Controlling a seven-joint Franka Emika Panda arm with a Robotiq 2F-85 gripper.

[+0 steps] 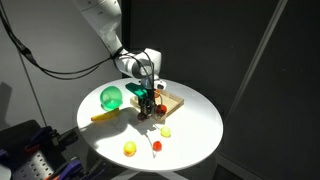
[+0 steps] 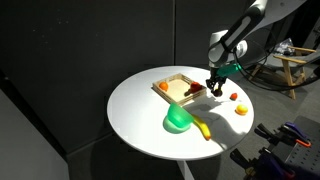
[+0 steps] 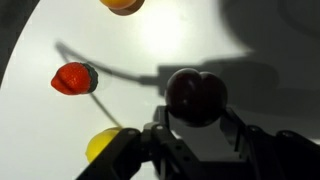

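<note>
A dark, purplish-red round fruit (image 3: 196, 97) is held between the fingertips of my gripper, which is shut on it. White tabletop shows below it in the wrist view, and a shadow falls to its right. In exterior view 1 the gripper (image 1: 145, 115) is near the middle of the round table, just in front of a wooden box. From exterior view 2, the dark fruit (image 2: 217, 92) shows under the gripper, to the right of the box.
The wooden box (image 2: 170, 88) contains red and orange items. Around the table are a green bowl (image 1: 112, 98), a yellow banana-like object (image 1: 105, 116), an orange fruit (image 1: 130, 148), a strawberry (image 3: 70, 78) and a yellow fruit (image 3: 100, 144). The table's right side is clear.
</note>
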